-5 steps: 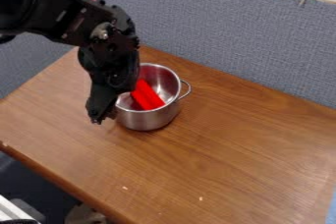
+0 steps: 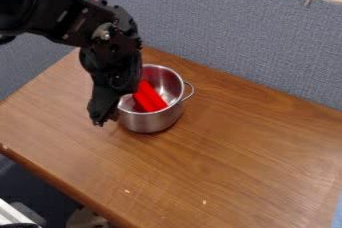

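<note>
A steel pot (image 2: 151, 120) with a wire handle on its right side stands on the wooden table (image 2: 254, 162). Inside it lies a red object (image 2: 150, 97). My black gripper (image 2: 104, 112) hangs at the pot's left side, fingers pointing down and partly over the rim, covering part of the pot. How wide its fingers stand is hard to see against the dark body; nothing shows held in them. The red object sits to the right of the fingers.
The table's right half is clear. A grey padded wall (image 2: 241, 32) runs behind it. The table's left front edge borders a dark gap with equipment below.
</note>
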